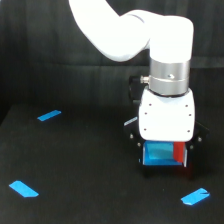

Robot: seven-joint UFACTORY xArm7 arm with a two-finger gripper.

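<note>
White and bulky, the hand of my arm [167, 117] hangs over the right half of a dark table. Directly beneath it, a blue block-like object [158, 152] shows, with a red piece [179, 152] against its right side. My gripper [163, 163] reaches down around these pieces. Its fingers are dark and hard to make out, so I cannot tell whether they press on anything. The hand covers the upper parts of both pieces.
Blue tape strips lie flat on the table: one at the back left [49, 115], one at the front left [23, 188] and one at the front right [195, 197]. Bare table fills the left and middle. A dark curtain [60, 60] hangs behind.
</note>
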